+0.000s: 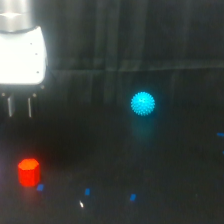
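Observation:
My gripper (20, 106) hangs at the left side of the camera view, below a white arm end. Its two thin dark fingers point down with a gap between them, and nothing shows in that gap. A red block (29, 173) with an angular outline sits on the dark surface, lower in the picture than the fingertips and apart from them. Right of the centre rests a bright blue ball with a spiky surface (143, 103), well away from the gripper.
Small blue marks, such as the blue mark (87, 191) and another blue mark (133, 197), dot the dark surface. One more blue mark (220, 134) lies at the right edge. Open dark surface stretches between block and ball.

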